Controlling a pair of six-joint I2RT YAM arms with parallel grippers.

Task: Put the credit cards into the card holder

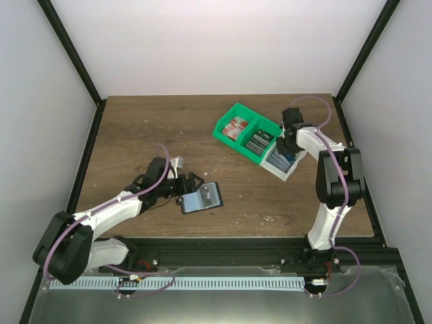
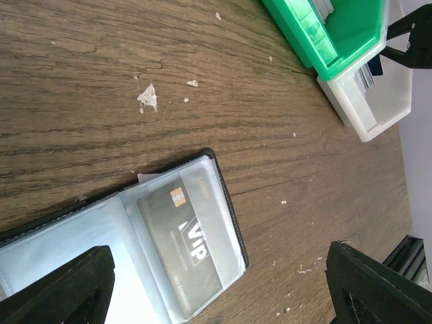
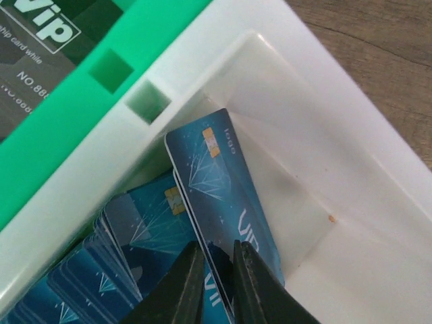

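In the right wrist view, a blue card (image 3: pixel 219 172) leans at a slant over other blue cards (image 3: pixel 121 250) in the white compartment (image 3: pixel 364 263). My right gripper is slightly open, its fingertips on either side of that card's long edge; firm contact cannot be made out. The card holder (image 1: pixel 201 199) lies spread on the table. A grey VIP card (image 2: pixel 179 236) sits in its right clear pocket. Above the holder, my left gripper is wide open, with nothing held.
Joined to the white compartment is a green tray (image 1: pixel 236 108) holding reddish cards (image 1: pixel 234 128) and dark grey cards (image 1: pixel 258 142). Bare wooden table (image 1: pixel 155 121) separates the holder from the tray.
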